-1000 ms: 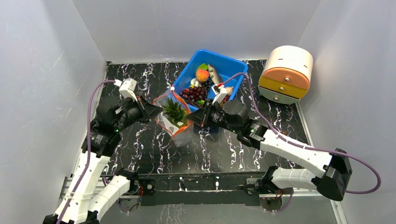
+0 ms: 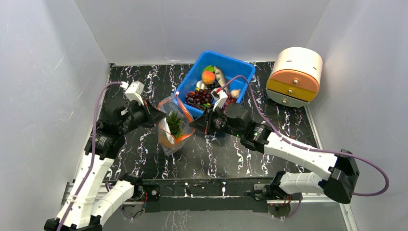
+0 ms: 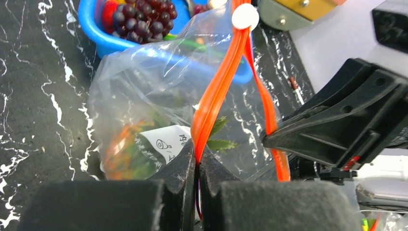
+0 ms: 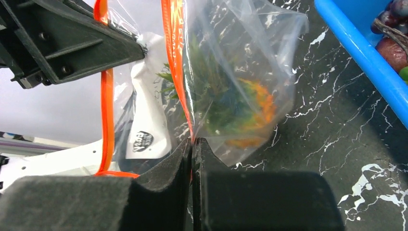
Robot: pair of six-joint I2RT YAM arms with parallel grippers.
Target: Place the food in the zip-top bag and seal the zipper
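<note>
The clear zip top bag [image 2: 169, 148] with an orange rim hangs between my two grippers, its mouth held apart. Inside is a pineapple; its green leaves [image 2: 174, 126] show in the mouth, and its orange body [image 4: 263, 102] shows blurred through the plastic. My left gripper [image 2: 164, 116] is shut on one side of the rim, where the orange strip [image 3: 211, 103] runs between the fingertips. On the opposite side, my right gripper [image 2: 191, 124] is shut on the rim, pinching the other strip [image 4: 176, 62]. A round white slider [image 3: 245, 17] sits at the rim's far end.
Close behind the bag, a blue bin [image 2: 247, 69] holds grapes [image 2: 198, 97], a peach [image 2: 208, 77] and other food. A rounded drawer box [image 2: 294, 72] stands back right. The front of the dark marbled table [image 2: 211, 163] is clear.
My right gripper came slightly left, and the pineapple swung left. The bag hangs narrower now, the pineapple back toward the left. The left gripper has barely moved.
</note>
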